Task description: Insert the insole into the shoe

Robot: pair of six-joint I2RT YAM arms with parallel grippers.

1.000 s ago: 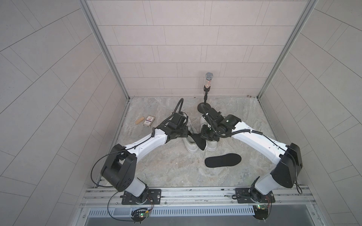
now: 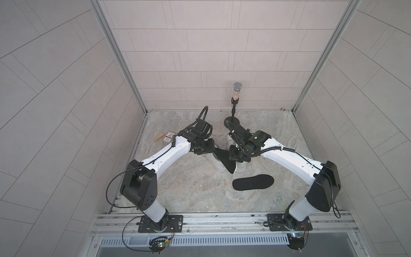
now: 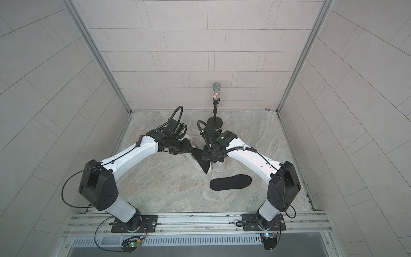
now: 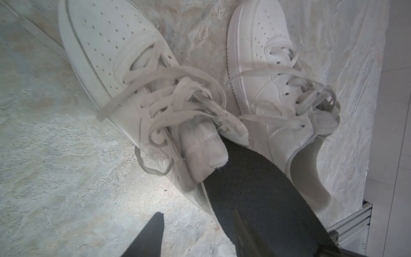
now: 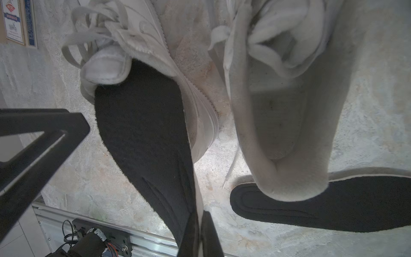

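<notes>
A black insole (image 5: 141, 124) has its front end inside the opening of the left white shoe (image 4: 102, 55), under the tongue. The rest of it slants out over the shoe's heel. My right gripper is shut on the edge of the insole's rear part. My left gripper stands open by the same shoe's heel, one finger (image 4: 147, 237) over the bare floor and the other beside the insole. How far the insole reaches inside is hidden. The right white shoe (image 5: 282, 180) is empty inside.
A second black insole (image 2: 253, 182) lies flat on the floor in front of the shoes. A microphone on a stand (image 2: 231, 122) is behind them. A small box (image 2: 168, 137) and a wooden piece (image 2: 158, 136) lie at the back left. The front left floor is clear.
The left shoe has turned, its heel shifting to the right. The insole's rear end has swung slightly forward and right. My left gripper has moved slightly; the right one has barely shifted.
</notes>
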